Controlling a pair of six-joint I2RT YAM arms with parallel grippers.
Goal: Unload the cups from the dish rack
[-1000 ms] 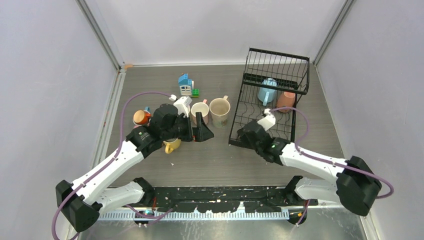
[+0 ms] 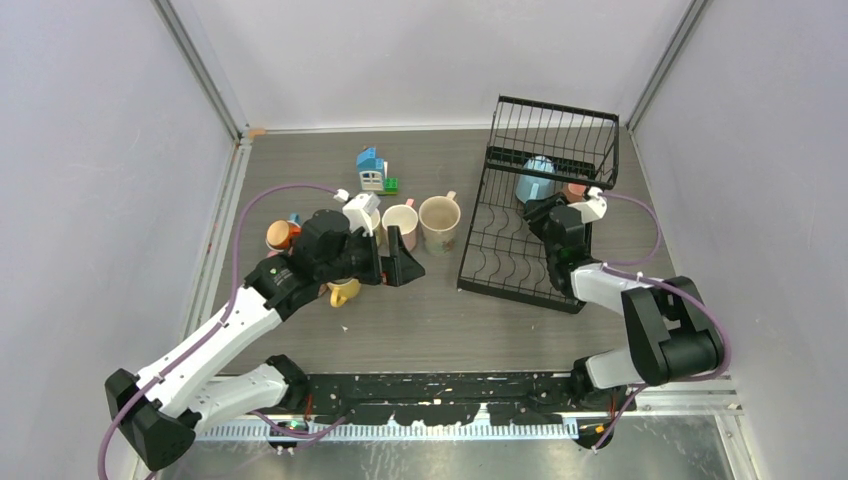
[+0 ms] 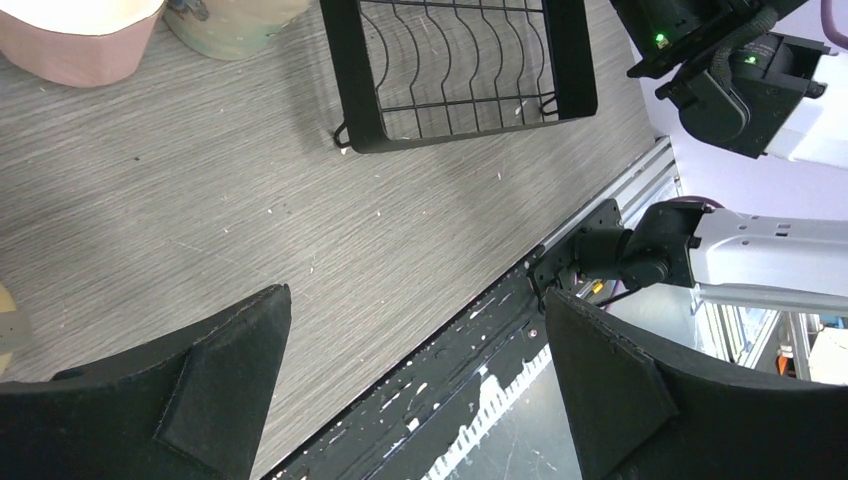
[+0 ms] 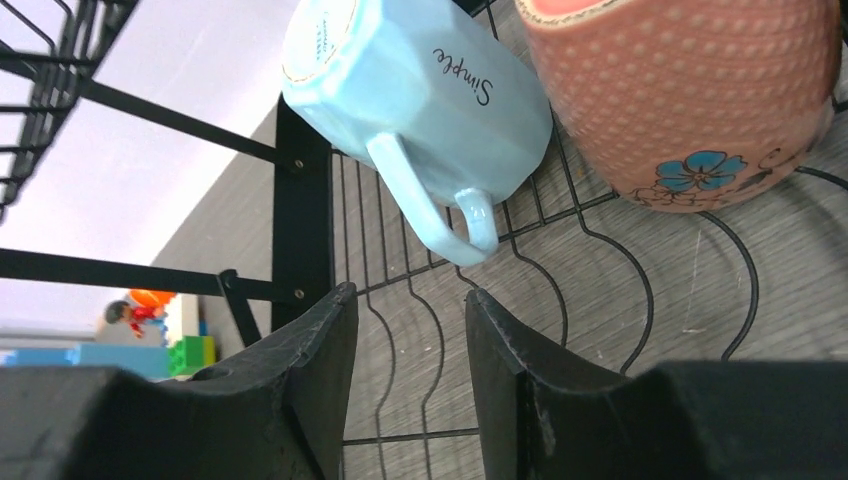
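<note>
A light blue cup (image 4: pixel 420 100) lies tilted on the black dish rack (image 2: pixel 480 270), handle facing my right gripper; a coral cup (image 4: pixel 690 100) with a flower print sits beside it. My right gripper's fingers are partly apart just short of the blue handle, nothing visible between them. From above, that gripper largely hides the coral cup. My left gripper stands open and empty over the table, left of the rack. A cream cup (image 2: pixel 439 225), a pink cup (image 2: pixel 400 222) and a yellow cup (image 2: pixel 344 294) stand outside the rack.
An upper rack tier (image 2: pixel 553 120) overhangs the blue cup. A toy house (image 2: pixel 371 170) sits at the back. An orange cup (image 2: pixel 282 235) is at the left, partly behind the left arm. Bare table lies in front of the rack.
My right gripper has moved from the rack's front up and right toward the cups at the back, now covering the coral cup in the top view. The left arm is nearly still.
</note>
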